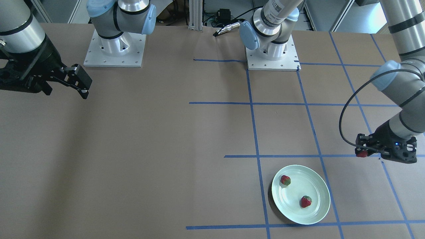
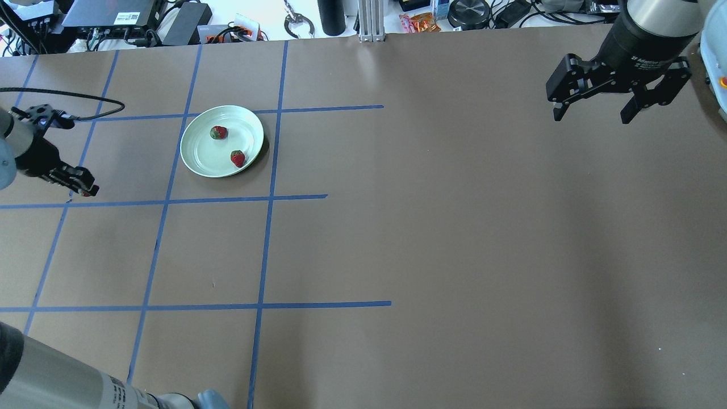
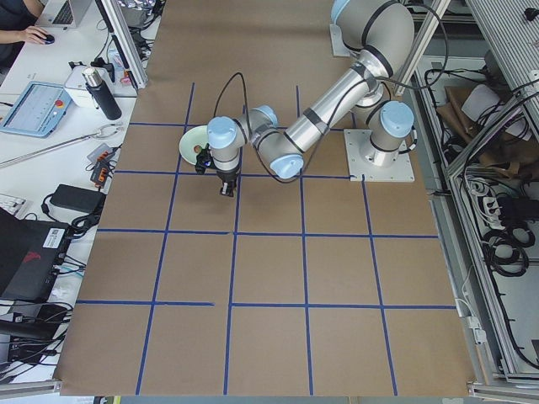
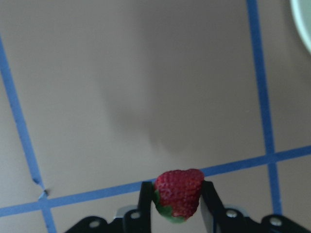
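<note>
My gripper is shut on a red strawberry (image 4: 179,191), held above the taped table surface, with green leaves toward the bottom in the wrist view. In the front view the held strawberry (image 1: 361,153) shows below the black gripper body at the right. A pale green plate (image 2: 221,167) lies beside and apart from it, toward the near side in the front view. Two more strawberries (image 2: 218,132) (image 2: 238,158) lie on the plate. The plate's rim (image 4: 303,22) enters the wrist view at top right.
Another black gripper (image 1: 65,79) hangs at the far left of the front view, away from the plate. Robot bases (image 1: 273,63) stand at the back. The middle of the table is clear. Cables and electronics lie beyond the table's edge.
</note>
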